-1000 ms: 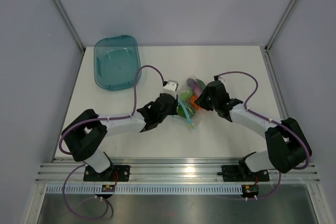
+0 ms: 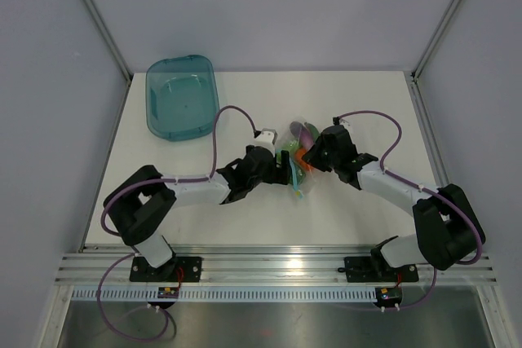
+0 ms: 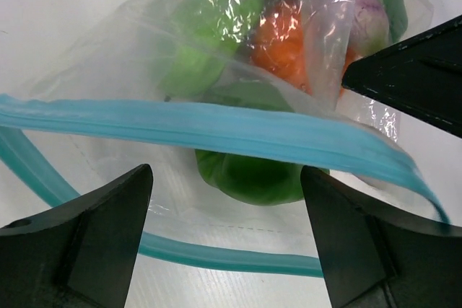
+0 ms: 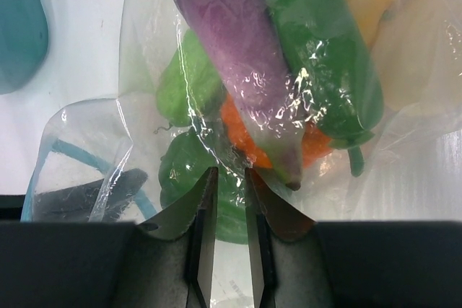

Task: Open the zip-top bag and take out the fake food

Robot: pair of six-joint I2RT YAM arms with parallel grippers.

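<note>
The clear zip bag (image 2: 297, 128) lies mid-table with fake food inside. In the left wrist view its blue zip strip (image 3: 180, 122) and teal lower strip (image 3: 216, 257) stand apart, so the mouth is open. My left gripper has its fingers spread at that mouth; a green pepper (image 3: 249, 178) shows between and beyond them. Over the bag, my right gripper has a narrow gap between its fingertips, with nothing clearly gripped. An eggplant (image 4: 227, 34), a long green vegetable (image 4: 321, 55), an orange-red piece (image 4: 242, 131) and a light green one (image 4: 189, 81) lie under the film.
A teal bin (image 2: 181, 132) stands empty at the back left. White table (image 2: 367, 95) is bare behind the right arm and in front of the bag. The two grippers are close together, with the bag between them.
My left gripper has shifted slightly right, to the bag's mouth, and its fingers have spread. The right arm has stayed in place.
</note>
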